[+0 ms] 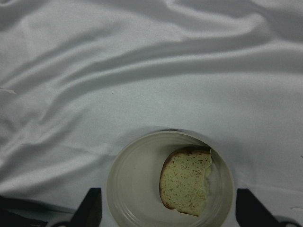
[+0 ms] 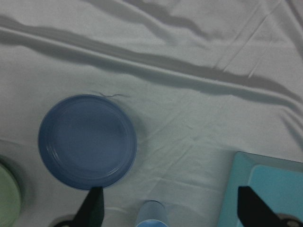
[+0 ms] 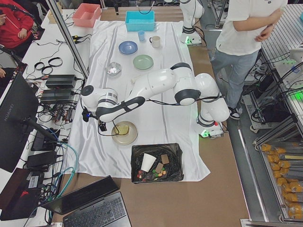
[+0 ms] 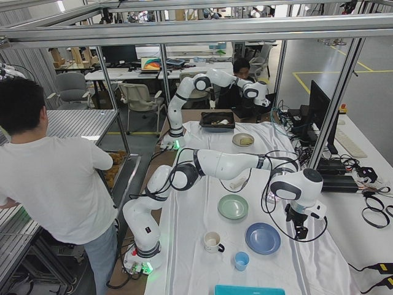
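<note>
A cream plate (image 3: 125, 139) holding a slice of bread (image 1: 182, 182) lies below my left gripper, which is open with nothing between its fingers. My right gripper is also open and empty, above the cloth near a blue plate (image 2: 87, 139), a blue cup (image 2: 152, 218) and a teal bin (image 2: 272, 184). A green plate (image 4: 233, 206) and a mug (image 4: 212, 243) stand beside these.
A black bin (image 3: 175, 170) with scraps and a white cup is at the near end of the white cloth (image 3: 175, 132). A foil bowl (image 3: 113, 69) lies midway. A person in white (image 4: 55, 184) stands beside the table.
</note>
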